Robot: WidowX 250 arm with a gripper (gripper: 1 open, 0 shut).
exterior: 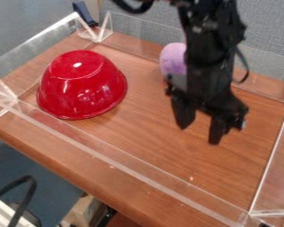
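Observation:
My black gripper (199,127) hangs over the right half of the wooden table (145,160), blurred, its two fingers apart with nothing visible between them. A red upturned bowl (81,84) sits on the left of the table. A pale purple round object (173,59) is at the back, partly hidden behind my arm.
Clear plastic walls edge the table on the left, right, front and back. The middle and front of the tabletop are bare. A black cable and light objects lie below the table at the lower left.

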